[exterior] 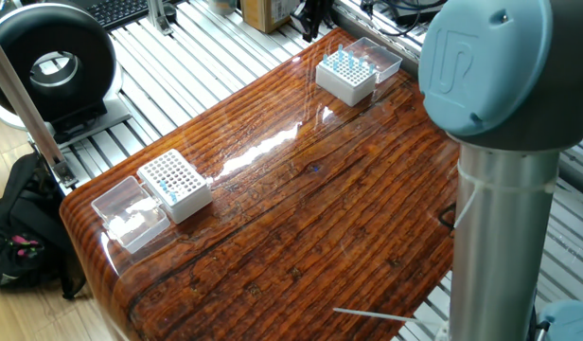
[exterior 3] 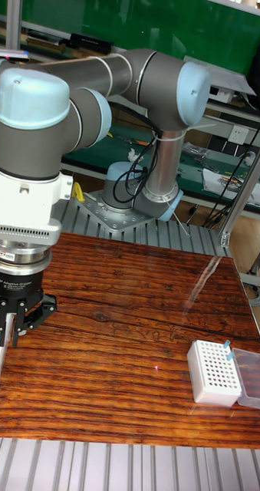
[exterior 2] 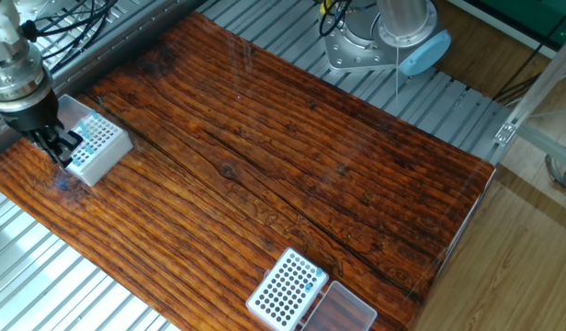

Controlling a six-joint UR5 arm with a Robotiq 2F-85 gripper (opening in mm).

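Observation:
A white rack point(exterior: 345, 78) of round holes stands near the table's far end, with several blue tips point(exterior: 341, 55) upright in it. Another white rack point(exterior: 175, 186) sits toward the opposite end, mostly empty holes, with a few blue tips point(exterior: 167, 187) near one edge. Beside the fuller rack point(exterior 2: 106, 154), partly in front of it in exterior view 2, is my black gripper point(exterior 2: 68, 154), pointing down. Exterior view 3 shows the gripper point(exterior 3: 14, 329) at the left edge, overlapping that rack. Whether its fingers hold anything is too small to make out.
Clear lids lie open next to both racks: one lid point(exterior: 374, 58) at the far rack, another lid point(exterior: 131, 214) at the near one. Bare wood fills the middle of the brown table point(exterior 2: 255, 156). My arm's base point(exterior 3: 122, 209) stands behind the table.

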